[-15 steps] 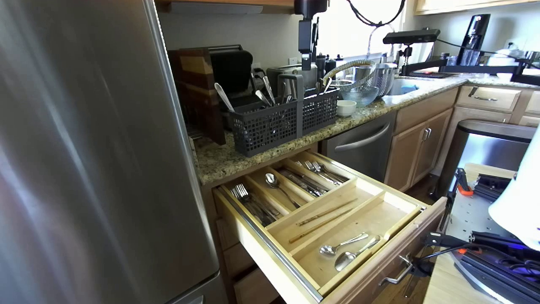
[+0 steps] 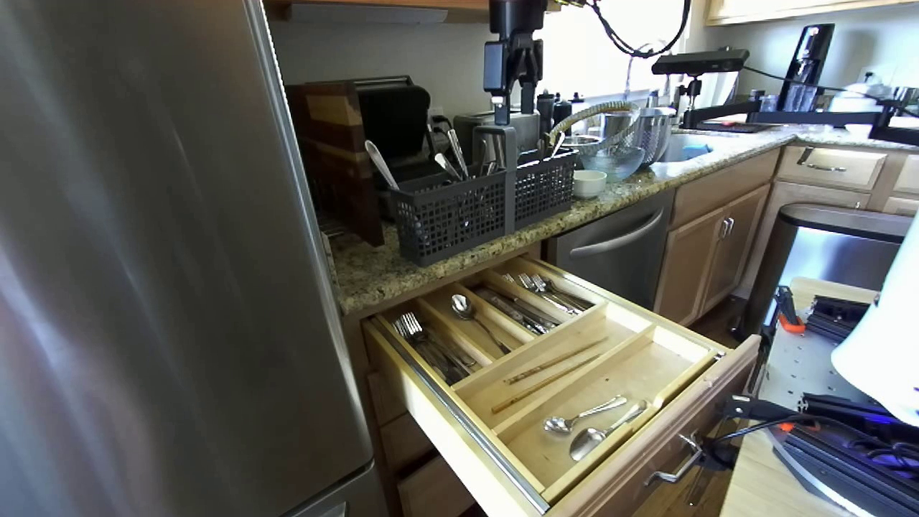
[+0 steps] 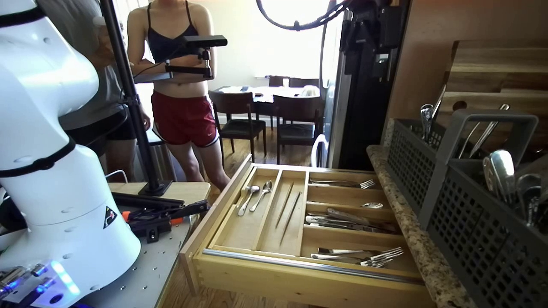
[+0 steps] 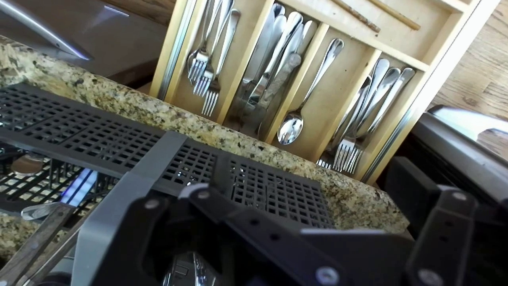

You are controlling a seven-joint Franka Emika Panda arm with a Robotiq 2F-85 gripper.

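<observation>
My gripper (image 2: 514, 110) hangs over the dark grey cutlery basket (image 2: 452, 215), near its tall middle handle (image 3: 452, 138). Its fingers are open, and no object shows between the fingers in the wrist view. Metal handles (image 2: 380, 164) stick up from the basket, which stands on the granite counter. Below it the wooden drawer (image 2: 465, 448) is pulled out. Its dividers separate forks (image 4: 203, 71), knives (image 4: 281, 52), a spoon (image 4: 291, 124) and a second group of forks (image 4: 346, 151). Two spoons (image 2: 588, 442) and two chopsticks (image 3: 290, 215) lie in the front compartments.
The steel fridge (image 2: 314, 301) stands beside the drawer. A white bowl (image 2: 589, 182) and a glass bowl (image 2: 616, 162) sit past the basket. Cutting boards (image 3: 498, 66) lean behind it. People (image 3: 177, 77) stand beyond the drawer.
In exterior view 1 my gripper has shifted a little left and turned, so that both fingers show now. The basket and the drawer's contents look the same.
</observation>
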